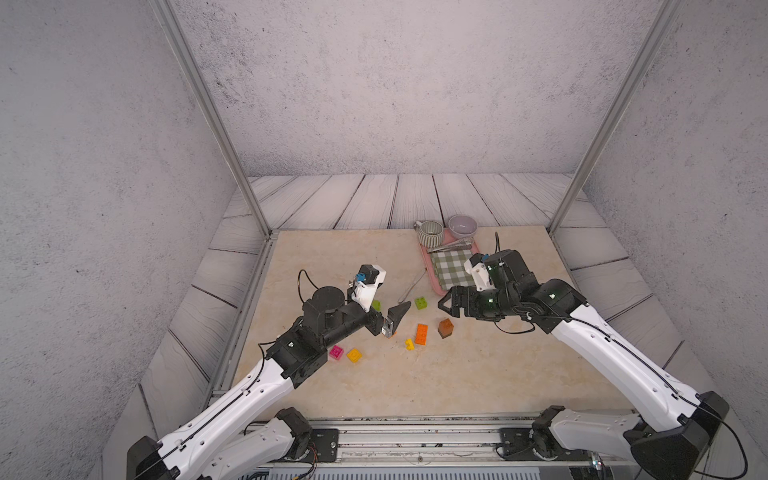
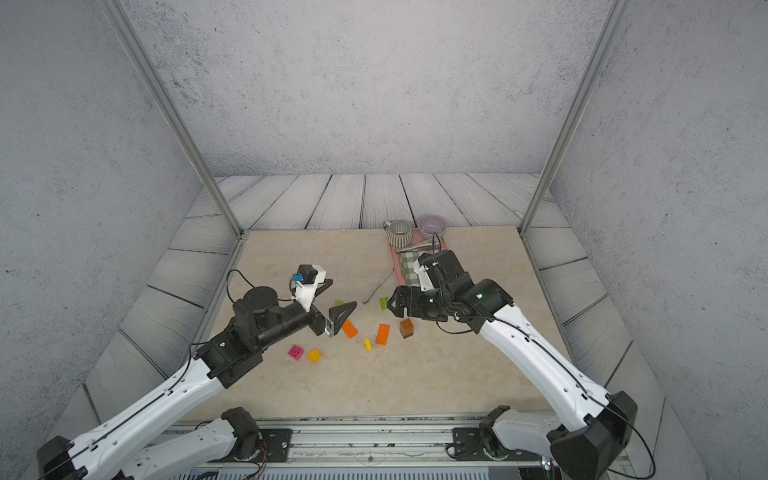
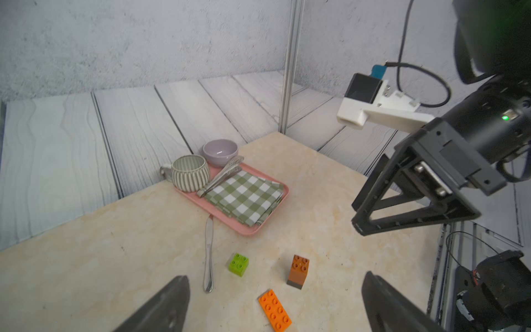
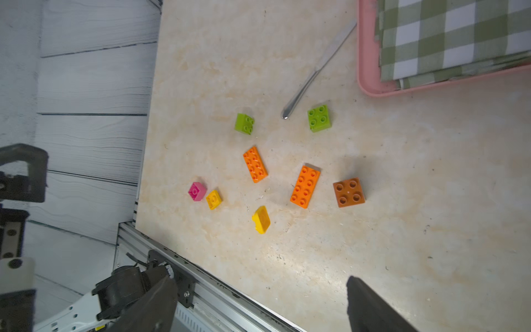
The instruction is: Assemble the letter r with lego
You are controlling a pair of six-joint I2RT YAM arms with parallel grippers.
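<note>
Loose lego bricks lie on the beige table: a pink one (image 4: 196,191), two yellow pieces (image 4: 213,199) (image 4: 261,220), two orange long bricks (image 4: 255,165) (image 4: 304,186), two green squares (image 4: 244,124) (image 4: 319,119) and a brown square brick (image 4: 348,192). My left gripper (image 1: 393,314) is open and raised over the left-middle bricks, nothing between its fingers. My right gripper (image 1: 450,301) is open and raised over the table to the right of it, above the green and brown bricks, with nothing seen between its fingers.
A pink tray (image 3: 244,225) with checked cloth, tongs, a striped mug (image 3: 190,177) and a lilac bowl (image 3: 220,149) stands at the back right. A knife (image 3: 209,254) lies left of it. The front and left of the table are mostly clear.
</note>
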